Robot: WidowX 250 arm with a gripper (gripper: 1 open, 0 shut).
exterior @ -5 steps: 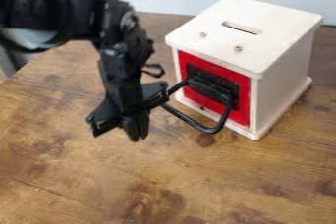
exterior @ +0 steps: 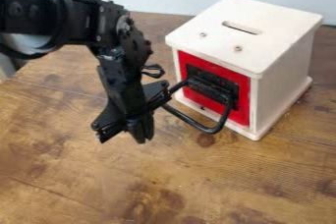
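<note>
A pale wooden box (exterior: 269, 41) with a slot in its top stands at the right of the camera view. Its front has a red panel (exterior: 234, 117) carrying a black latch-like fitting with a looped black bar or cable. My black gripper (exterior: 121, 130) hangs left of the box, pointing down over the table, apart from the red panel. Whether its fingers are open or shut is hard to make out; no object is visible between them.
The brown wooden table (exterior: 157, 189) is clear in front of the box and below the gripper. A white wall runs along the back.
The box has not moved.
</note>
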